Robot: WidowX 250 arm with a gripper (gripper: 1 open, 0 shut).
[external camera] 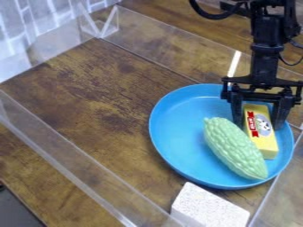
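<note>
My black gripper (258,105) is open, lowered over the back right of a blue plate (180,131), its fingers around or just above the upper end of a yellow box (260,133) with a red label. Whether they touch it I cannot tell. A pale green, bumpy oblong vegetable (233,149) lies on the plate left of the box.
A white speckled block (208,208) lies at the bottom, in front of the plate. Clear plastic walls border the wooden surface (83,106), whose left part is bare.
</note>
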